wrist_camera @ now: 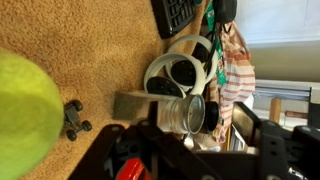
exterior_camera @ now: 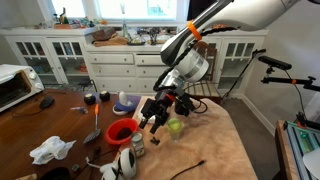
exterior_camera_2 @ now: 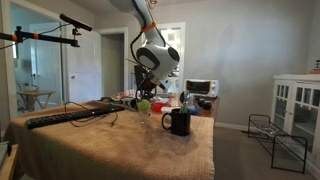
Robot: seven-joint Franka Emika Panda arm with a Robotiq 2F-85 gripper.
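Note:
My gripper stands open, its dark fingers apart at the bottom of the wrist view with nothing seen held between them. Beyond them lies a clear glass jar [wrist_camera: 184, 112] with a metallic-looking rim. A yellow-green round thing [wrist_camera: 25, 115] fills the left edge of that view, close to the camera. A small dark object [wrist_camera: 74, 120] rests on the tan cloth beside it. From the first exterior view, my gripper [exterior_camera: 153, 118] hangs above the table between the jar [exterior_camera: 138, 145] and the green thing [exterior_camera: 175, 127], which seems to be in a clear cup.
The red bowl [exterior_camera: 122, 130] is left of my gripper, with a white-and-black round device [exterior_camera: 124, 163] nearer the front. A black mug [exterior_camera_2: 177, 122] and a keyboard [exterior_camera_2: 70, 115] occupy the cloth. The cloth's right front [exterior_camera: 225, 150] is clear.

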